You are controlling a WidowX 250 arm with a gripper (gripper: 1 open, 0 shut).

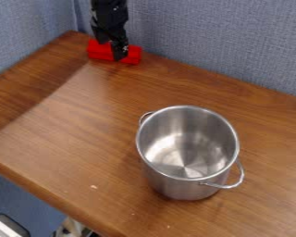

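Note:
My black gripper (111, 43) hangs from the top of the view over a red block (129, 55) at the back left of the table, by the grey wall. The gripper is open, its fingers down at the block's upper side; whether they touch it is too small to tell. A steel pot (187, 155) with two handles stands empty at the front right.
Wooden table (70, 130) with wide clear space in the middle, left and right. Grey padded walls (225, 37) border the back and left. The table's front edge runs along the lower left, with some indistinct objects below it.

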